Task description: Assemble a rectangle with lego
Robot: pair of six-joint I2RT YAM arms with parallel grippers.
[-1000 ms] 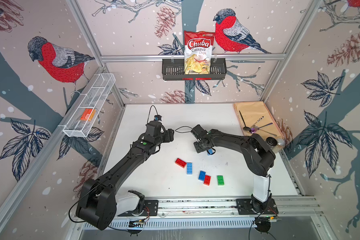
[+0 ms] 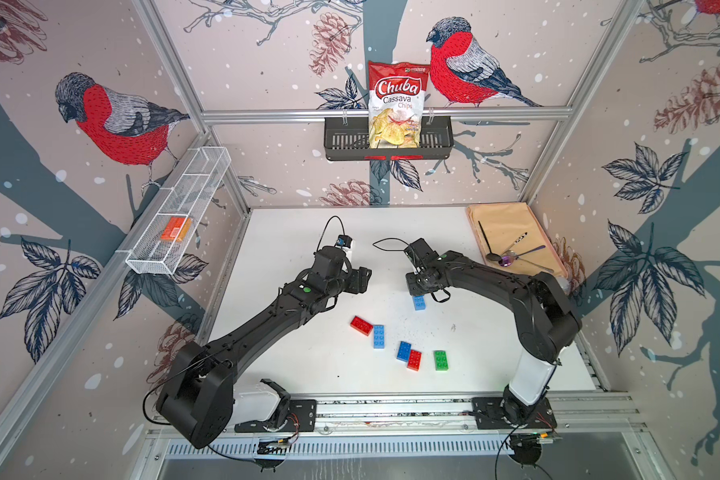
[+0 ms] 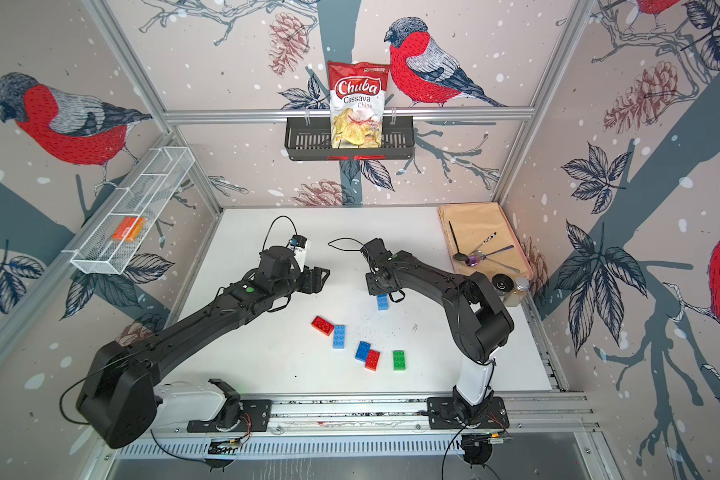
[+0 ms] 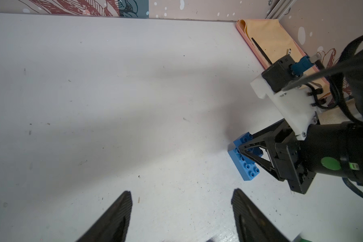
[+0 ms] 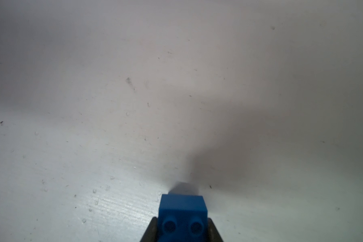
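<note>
My right gripper is shut on a blue brick (image 5: 182, 203). In the left wrist view this brick is at the top end of a light blue brick (image 4: 244, 169) on the table; whether they touch is unclear. My left gripper is open and empty, above the middle-left of the table. Nearer the front lie a red brick (image 2: 361, 325), a light blue brick (image 2: 378, 337), a blue brick (image 2: 404, 349) touching another red brick (image 2: 414, 360), and a green brick (image 2: 441, 360).
A tan cloth (image 2: 492, 224) with utensils lies at back right, with jars (image 3: 514, 292) in front of it. A wire basket (image 2: 148, 260) hangs on the left wall, a dark shelf (image 2: 344, 140) on the back. The back-left table is clear.
My left gripper has moved right and slightly toward the front. My right gripper has shifted back and to the right, around the blue brick at the table's middle.
</note>
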